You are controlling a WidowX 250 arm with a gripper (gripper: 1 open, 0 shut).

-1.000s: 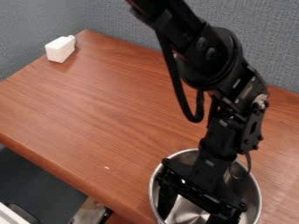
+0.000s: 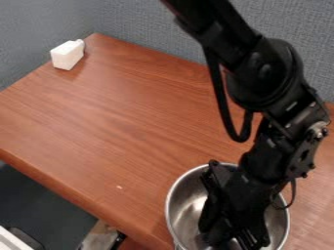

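Observation:
My black arm reaches down from the top into a steel bowl (image 2: pixel 186 209) at the lower right of the table. The gripper (image 2: pixel 229 225) is low inside the bowl, and its dark body covers much of the interior. Whether its fingers are open or shut, and what may be between them, is hidden.
A small white block (image 2: pixel 68 54) sits at the back left corner of the wooden table (image 2: pixel 111 127). The left and middle of the table are clear. A grey partition runs along the back, and the table's left edge drops to a dark floor.
The upper arm and wrist have shifted right and dropped slightly. The gripper remains down in the bowl, turned a little.

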